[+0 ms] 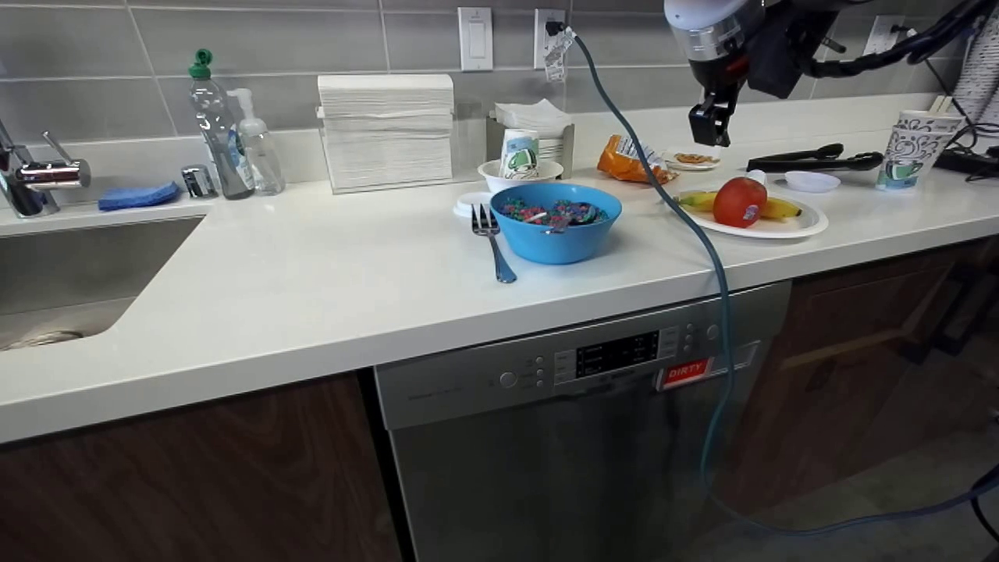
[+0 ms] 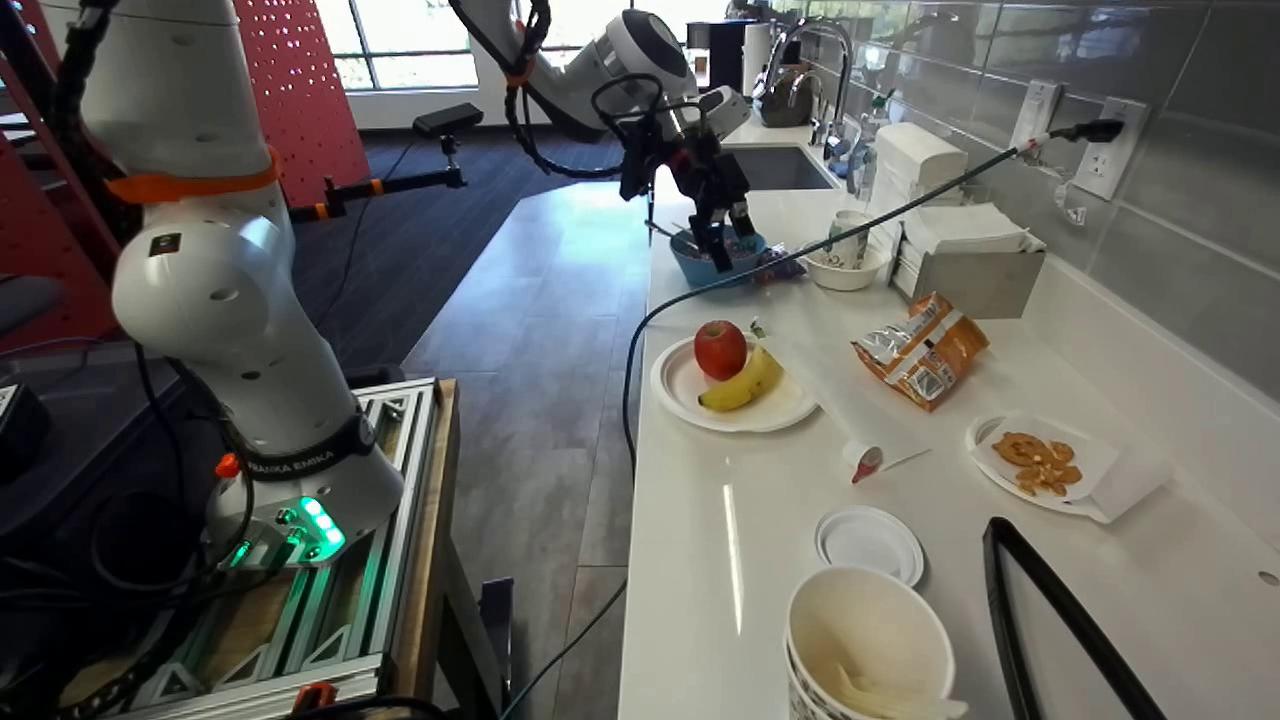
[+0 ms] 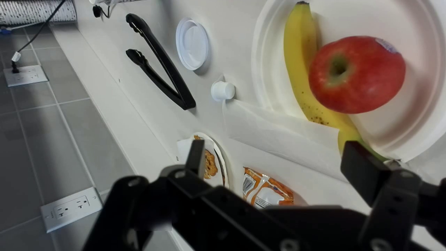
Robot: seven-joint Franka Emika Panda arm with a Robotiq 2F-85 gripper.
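My gripper is open in the wrist view, its two black fingers [image 3: 362,169] wide apart and nothing held between them. It hangs in the air above the counter, as exterior view 1 shows the gripper [image 1: 712,126] clear of everything below. Under it a white plate [image 1: 810,225] carries a red apple [image 3: 357,75] and a yellow banana [image 3: 297,62]; the apple leans against the banana. An orange snack bag [image 3: 267,190] lies past the fingers. In exterior view 1 a blue bowl [image 1: 552,242] of wrapped candy stands with a fork [image 1: 496,248] beside it.
Black tongs [image 3: 167,71], a small white lid [image 3: 192,44] and a plate of cookies [image 2: 1038,462] share the counter. A paper cup [image 2: 870,636] stands at the near end. One cable [image 1: 688,215] hangs across the counter. Left of the bowl, the counter holds a fork, a stack of paper towels and soap bottles up to the sink [image 1: 84,272].
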